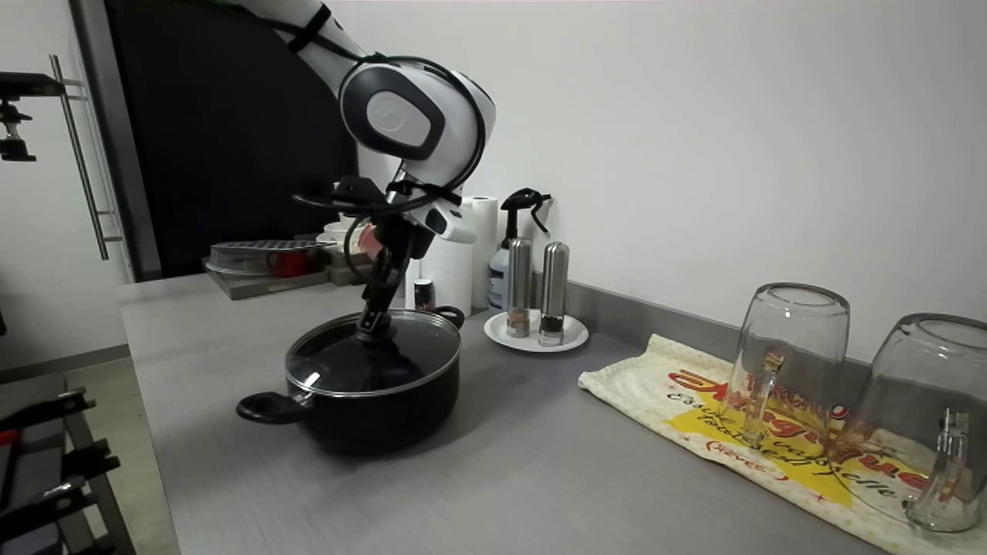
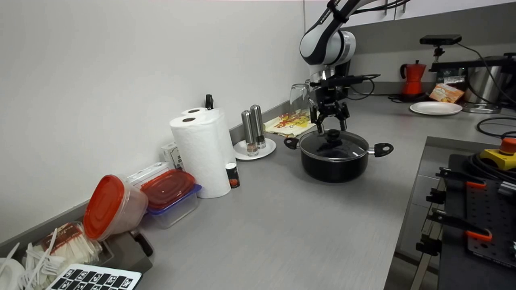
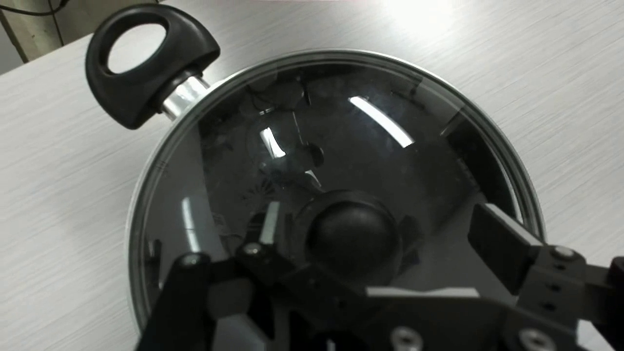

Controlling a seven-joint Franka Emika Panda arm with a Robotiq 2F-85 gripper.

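Note:
A black pot (image 1: 379,421) stands on the grey counter, covered by a dark glass lid (image 2: 355,145) with a metal rim. At the lid's middle is a round black knob (image 3: 351,237). Right above the lid, pointing down, my gripper (image 2: 331,128) is open. In the wrist view the knob lies between the two spread fingers, closer to the left finger (image 3: 270,223) than to the right one. Neither finger appears closed on it. Whether a fingertip touches the lid, I cannot tell. One pot handle (image 3: 149,64) shows at the upper left there.
Beside the pot, near the wall, a white plate (image 1: 495,331) bears two metal grinders (image 1: 553,287). Paper towel rolls (image 2: 200,150) stand farther along. Two upturned glass mugs (image 1: 786,370) rest on a printed cloth (image 1: 648,384). Bare counter (image 2: 271,232) lies in front.

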